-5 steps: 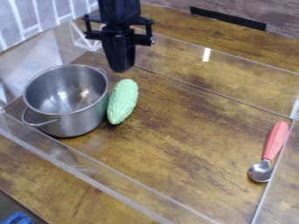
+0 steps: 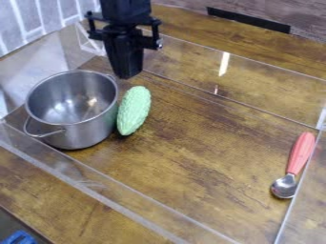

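My black gripper (image 2: 125, 69) hangs at the upper middle, above and just behind a metal bowl (image 2: 71, 107) and a pale green, bumpy, elongated vegetable (image 2: 133, 110). It looks shut, with nothing visible between its fingers, though the tips are dark and small. The vegetable lies on the wooden table (image 2: 192, 172), close against the bowl's right side. The bowl stands upright and looks empty.
A red-handled scoop (image 2: 300, 152) lies at the right. Clear panels edge the work area, with a white wall at the upper left. A blue object (image 2: 15, 238) sits at the bottom-left corner. The middle of the table is clear.
The arm and gripper have shifted slightly, a little left since about a second ago. The bowl, vegetable and scoop have not moved.
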